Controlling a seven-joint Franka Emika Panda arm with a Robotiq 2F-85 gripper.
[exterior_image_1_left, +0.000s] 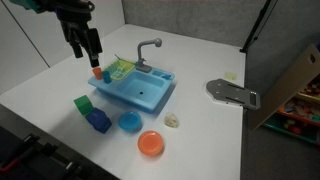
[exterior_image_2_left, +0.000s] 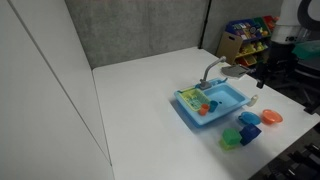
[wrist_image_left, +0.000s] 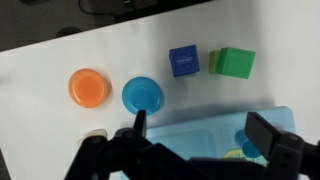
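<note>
My gripper hangs in the air above the table, near the left side of the blue toy sink. In the wrist view its two fingers stand wide apart, with nothing between them; the gripper is open. An orange cup and a teal cup are at the sink's left end. In front of the sink lie a green block and a dark blue block. A blue bowl and an orange bowl rest to their right in the exterior view.
A grey faucet rises behind the sink, beside a green rack. A small pale object and a grey board lie to the right. Toy shelves stand beyond the table. Its right front is bare.
</note>
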